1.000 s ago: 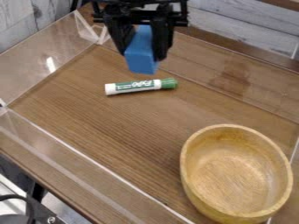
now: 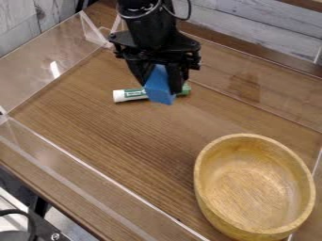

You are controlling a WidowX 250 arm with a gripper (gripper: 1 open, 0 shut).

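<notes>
The black arm reaches down from the top centre. Its gripper (image 2: 158, 73) holds a blue object (image 2: 160, 89) in front of it or between its fingers, low over a white and green marker-like tube (image 2: 131, 94) lying on the wooden table (image 2: 113, 146). The blue object covers part of the tube. Whether the fingers are closed on the blue object is hard to see.
An empty yellow bowl (image 2: 254, 188) stands at the lower right. Clear plastic walls run along the left edge. The middle and lower left of the table are clear.
The arm and the blue object have moved lower in the view, down toward the tube and over it. The tube and bowl stay in place.
</notes>
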